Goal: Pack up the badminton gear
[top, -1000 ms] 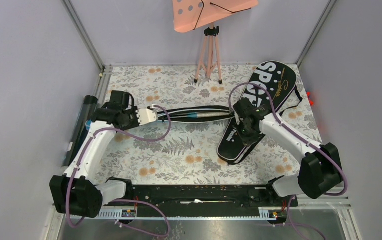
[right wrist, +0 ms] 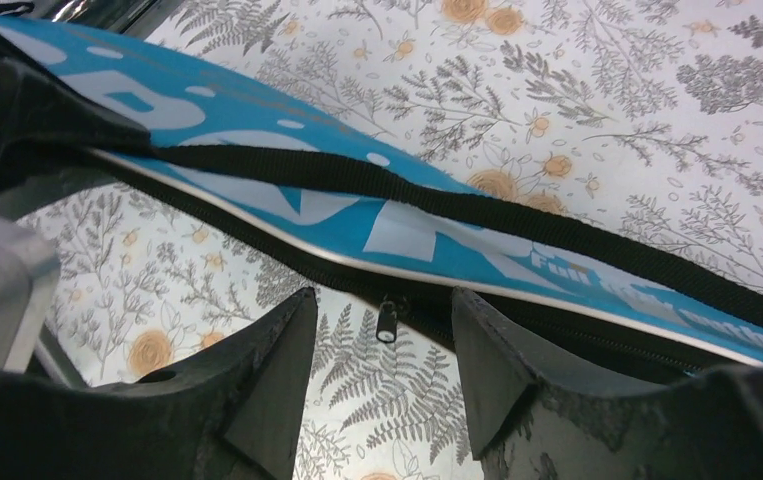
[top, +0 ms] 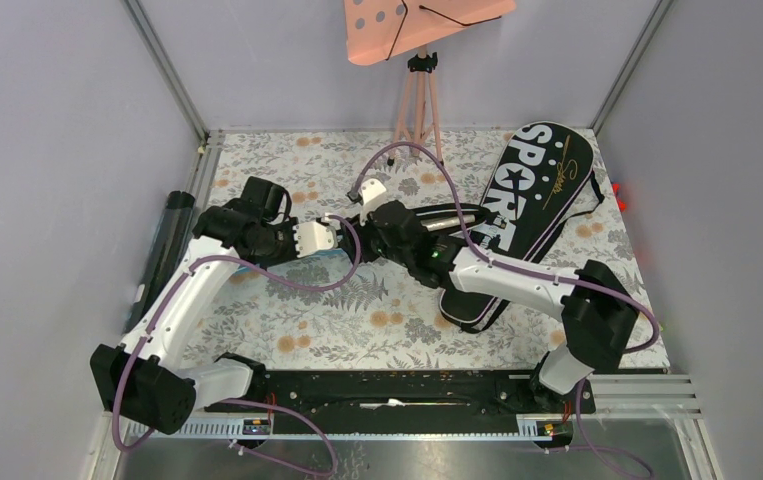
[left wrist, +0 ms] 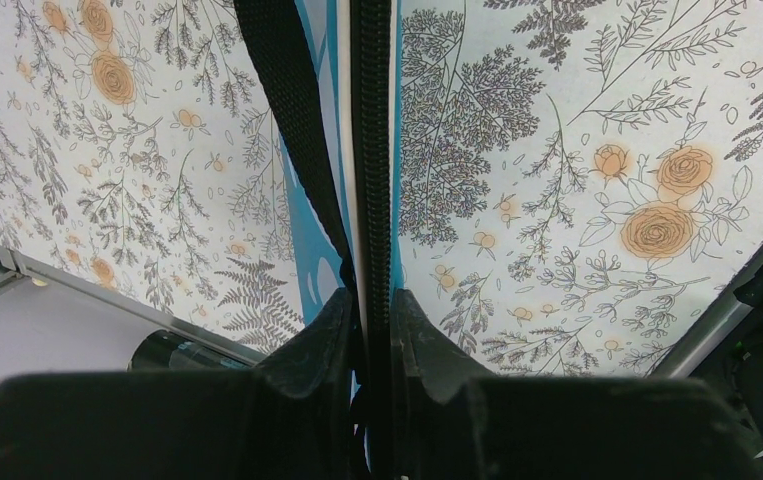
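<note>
A long racket bag with a blue outside, black strap and zip stretches across the middle of the table. My left gripper is shut on the bag's zipped edge and strap near its middle. My right gripper stands open over the bag's zip edge, with a small zipper pull (right wrist: pixel 387 325) between its fingertips but apart from them. In the top view both grippers meet near the middle, hiding part of the bag.
A black SPORT bag (top: pixel 527 190) lies on the right. A pink board on a tripod (top: pixel 419 100) stands at the back. The front middle of the table (top: pixel 337 330) is clear.
My right gripper has moved left from the bag's right end to beside my left gripper. The left gripper has shifted slightly rightward, still holding the bag.
</note>
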